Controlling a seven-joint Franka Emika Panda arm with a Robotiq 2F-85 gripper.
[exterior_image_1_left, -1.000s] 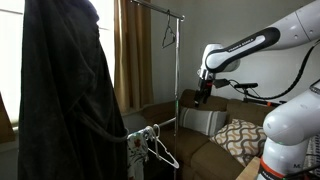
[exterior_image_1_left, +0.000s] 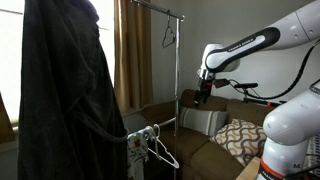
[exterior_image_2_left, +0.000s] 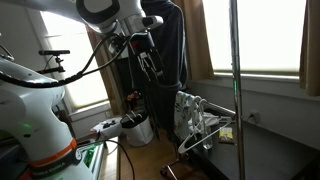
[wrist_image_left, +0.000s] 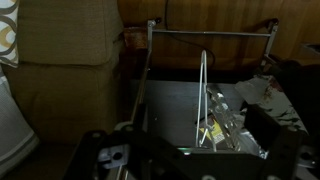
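Note:
My gripper (exterior_image_1_left: 203, 98) hangs in the air, pointing down, to the right of a tall metal pole (exterior_image_1_left: 178, 75). In exterior view 2 the gripper (exterior_image_2_left: 153, 70) is above and to the left of some white hangers (exterior_image_2_left: 195, 125). These hangers (exterior_image_1_left: 162, 148) are low beside the pole in exterior view 1, clearly apart from the gripper. A thin white hanger bar (wrist_image_left: 201, 95) runs upright through the middle of the wrist view. The dark gripper parts along that view's bottom edge are too dim to read. Nothing shows hanging from the gripper.
A large dark cloth (exterior_image_1_left: 65, 100) fills the left of exterior view 1. Behind the arm stands a brown sofa (exterior_image_1_left: 205, 155) with a striped cushion (exterior_image_1_left: 202, 121) and a patterned cushion (exterior_image_1_left: 240, 138). A white bin (exterior_image_2_left: 137, 130) stands on the floor.
The arm and the hangers stay where they were. At the left, the upper edge of the dark cloth has not shifted.

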